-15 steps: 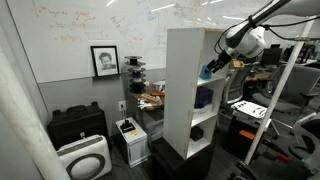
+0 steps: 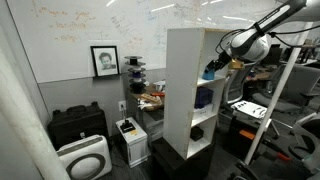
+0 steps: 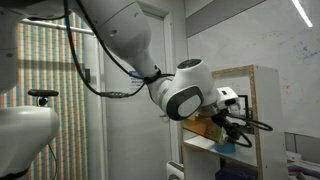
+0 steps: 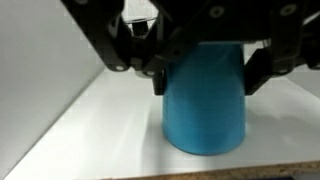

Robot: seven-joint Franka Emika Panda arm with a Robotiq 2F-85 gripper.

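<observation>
A smooth blue cylinder, like a cup (image 4: 204, 110), fills the middle of the wrist view. My gripper is shut on it, with a dark finger against each side. Beneath the cylinder is the white shelf board (image 4: 95, 140); whether the two touch is unclear. From outside, the blue cup (image 2: 208, 74) appears in the upper compartment of the white shelf unit (image 2: 179, 100). In the other exterior view, part of the blue cup (image 3: 225, 148) shows below the white arm head (image 3: 190, 90). The cup's top is hidden by the gripper.
The shelf unit's side wall (image 4: 40, 90) rises close by in the wrist view. A raw board edge (image 4: 230, 172) runs along the bottom. Lower compartments hold a dark blue box (image 2: 203, 98) and a black item (image 2: 195, 133).
The arm has shifted slightly at the shelf opening. The blue cup shows a little further right than a second ago, still in the upper compartment.
</observation>
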